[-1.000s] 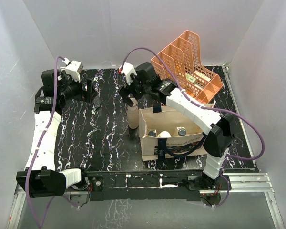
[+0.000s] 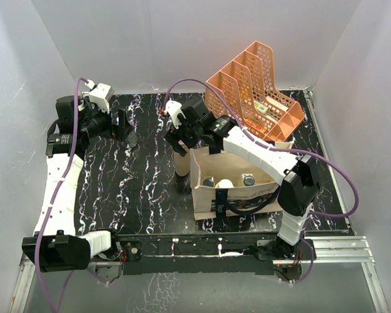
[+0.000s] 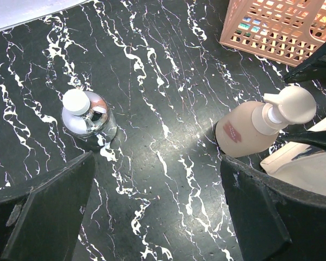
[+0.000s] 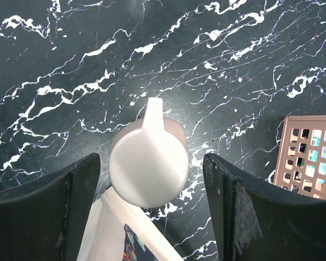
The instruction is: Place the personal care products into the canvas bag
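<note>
A beige pump bottle [image 2: 180, 166] stands just outside the canvas bag [image 2: 238, 202]'s left end, its pump head [image 4: 148, 166] between the parted fingers of my right gripper, which appear clear of it at the sides. My left gripper hangs open over the left of the table. A clear bottle with a white cap [image 3: 88, 122] stands upright beyond it in the left wrist view. Inside the bag, several containers show, among them a white one [image 2: 224, 184].
A peach plastic organiser [image 2: 244, 91] with items in it stands at the back right, behind the bag. The middle-left of the dark marbled table [image 2: 137, 195] is clear. Pale walls close in the sides and back.
Compared with a second ago, my right gripper and arm are a little lower over the pump bottle. The left arm is practically unchanged.
</note>
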